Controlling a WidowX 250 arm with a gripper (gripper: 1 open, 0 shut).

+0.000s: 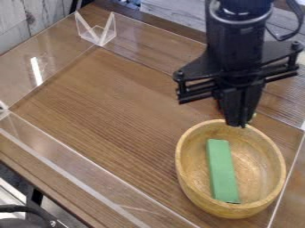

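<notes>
My gripper (243, 119) hangs at the right above the back rim of a tan bowl (188, 178), shut, with nothing visible between its fingers. A green block (222, 169) lies lengthwise in the bowl. Behind the gripper, near the bowl's back, small red and green items are mostly hidden by it.
The wooden tabletop (95, 116) is clear at the left and centre. A clear wire-like holder (98, 27) stands at the back left. A dark cable or hose shows at the lower left beyond the table's edge.
</notes>
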